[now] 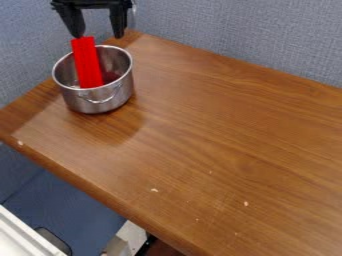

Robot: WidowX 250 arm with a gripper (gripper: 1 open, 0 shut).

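A tall red block (87,61) stands upright in a steel pot (110,96) at the left back corner of the wooden table. My dark gripper (96,28) hangs at the top edge of the view, just above and behind the block. Its two fingers stand apart on either side, open, with nothing seen held between them.
The wooden table (227,140) is clear to the right and front of the pot. Grey padded walls (254,30) border the back and left. A white object (24,240) lies off the table at the bottom left.
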